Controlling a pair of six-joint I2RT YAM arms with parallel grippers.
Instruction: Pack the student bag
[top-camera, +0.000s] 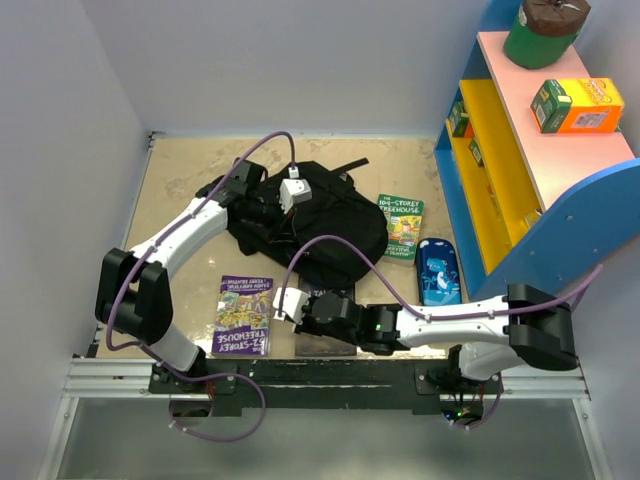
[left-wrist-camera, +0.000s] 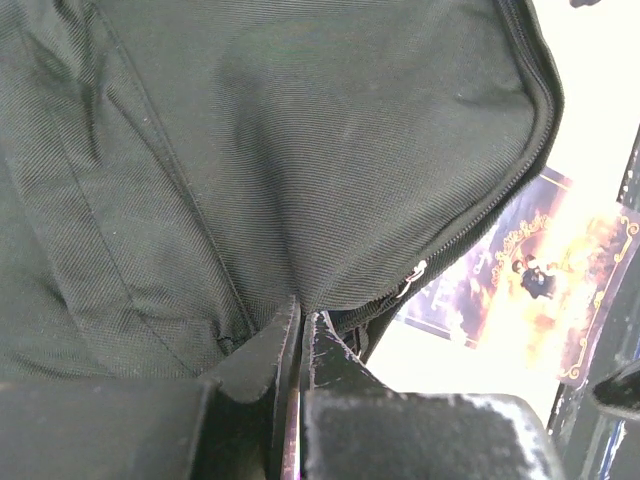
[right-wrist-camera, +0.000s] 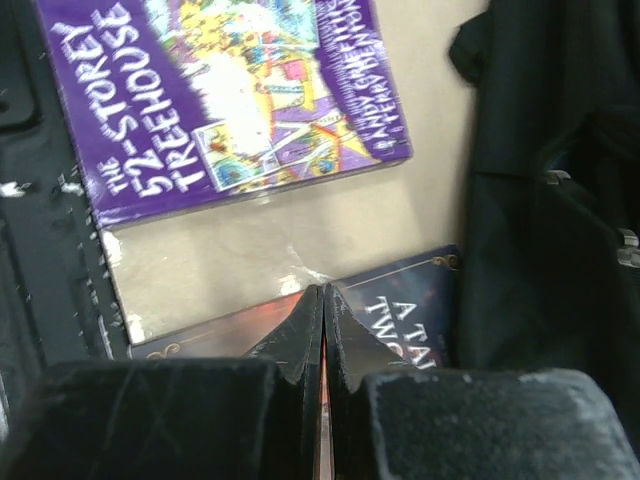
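The black bag (top-camera: 335, 225) lies at the back centre of the board. My left gripper is shut at the bag's zipped edge (left-wrist-camera: 470, 225); whether it pinches fabric is hard to tell. My right gripper is shut, with nothing visible between its fingers, over a dark book (right-wrist-camera: 405, 310) partly under my arm, beside the bag. A purple treehouse book (top-camera: 241, 310) lies left of it, a green treehouse book (top-camera: 401, 225) right of the bag, and a blue pencil case (top-camera: 439, 268) at the right.
A shelf unit (top-camera: 560, 243) stands along the right, holding boxes such as an orange-green one (top-camera: 590, 105). Walls bound the back and left. Some bare board (top-camera: 175, 160) shows at the back left.
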